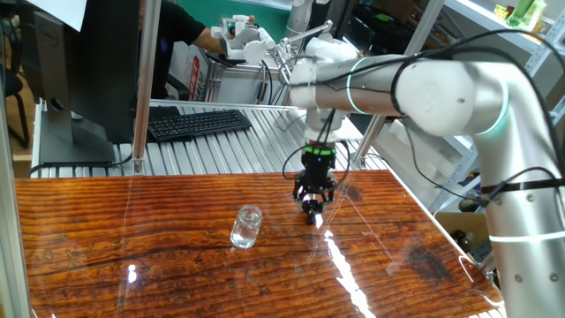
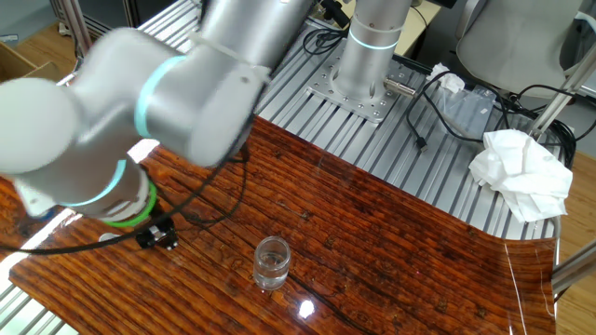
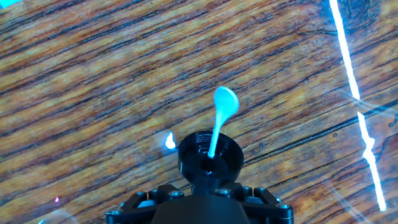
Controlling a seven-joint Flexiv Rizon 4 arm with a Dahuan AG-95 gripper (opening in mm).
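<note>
A black funnel-shaped cup (image 3: 211, 163) sits right at the tip of my gripper, its round mouth facing the wrist camera. A small pale spoon (image 3: 226, 104) rests with its thin handle inside that mouth and its bowl sticking out past the rim. My gripper (image 1: 311, 205) is low over the table in exterior view 1, its fingers drawn in towards the cup. It looks shut on the cup's narrow part, though the contact itself is hidden in the wrist view. Clear of the gripper, a glass jar (image 1: 246, 227) holding some clear liquid stands upright on the table.
The glossy wooden table (image 2: 372, 242) is mostly bare around the jar. White crumpled paper (image 2: 521, 172), cables and a robot base (image 2: 358, 84) occupy the metal slats behind it. A keyboard (image 1: 199, 124) and a monitor (image 1: 84, 75) stand beyond the table's far edge.
</note>
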